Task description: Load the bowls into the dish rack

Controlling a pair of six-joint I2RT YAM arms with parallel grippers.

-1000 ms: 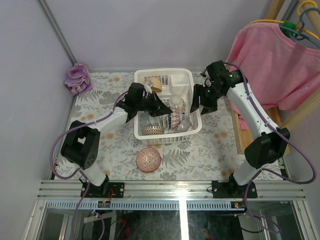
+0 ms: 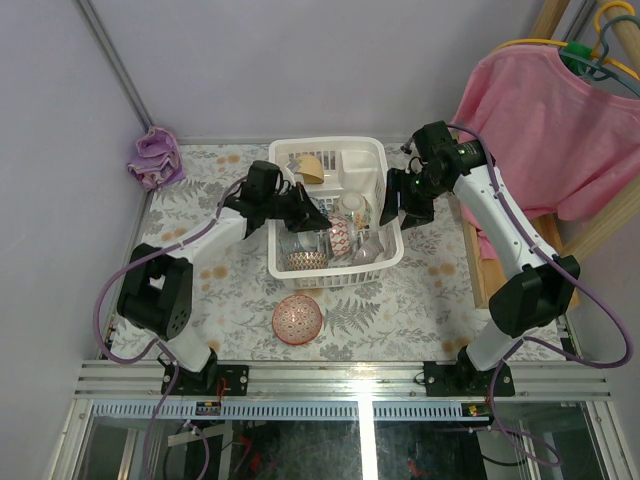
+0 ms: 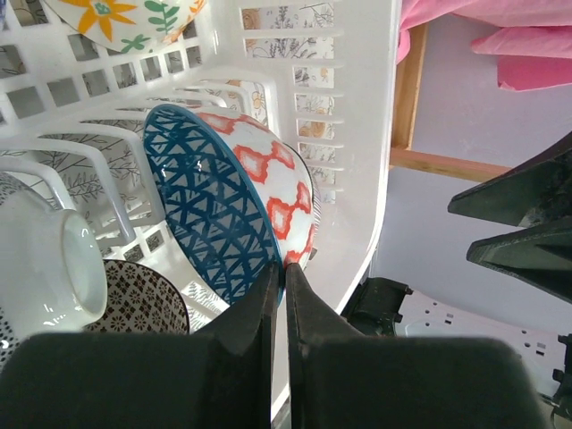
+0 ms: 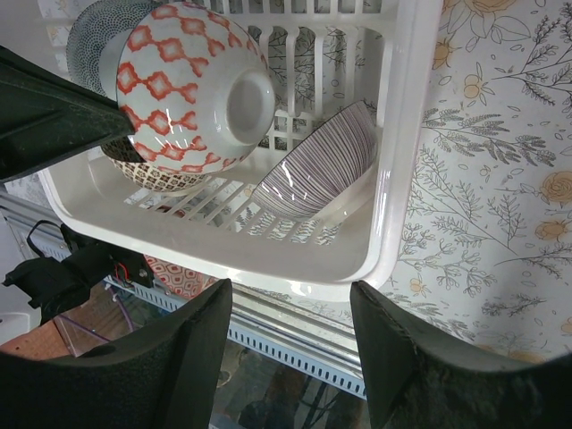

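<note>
The white dish rack [image 2: 390, 250] holds several bowls. My shut left gripper is at the rim of a red-and-white bowl with blue interior [image 3: 210, 197], which stands on its side; whether the rim is between the fingertips is unclear. A striped bowl [image 4: 317, 165] leans in the rack beside it. A red patterned bowl [image 2: 297, 319] sits on the table in front of the rack. My right gripper hangs open over the rack's right side, nothing between its fingers.
A pink shirt [image 2: 540, 130] hangs on a wooden stand at the right. A purple cloth [image 2: 155, 158] lies at the back left. The floral table has free room left and front of the rack.
My left gripper has moved slightly toward the front left, and the red-and-white bowl appears shifted a little with it. The right arm shows no visible movement.
</note>
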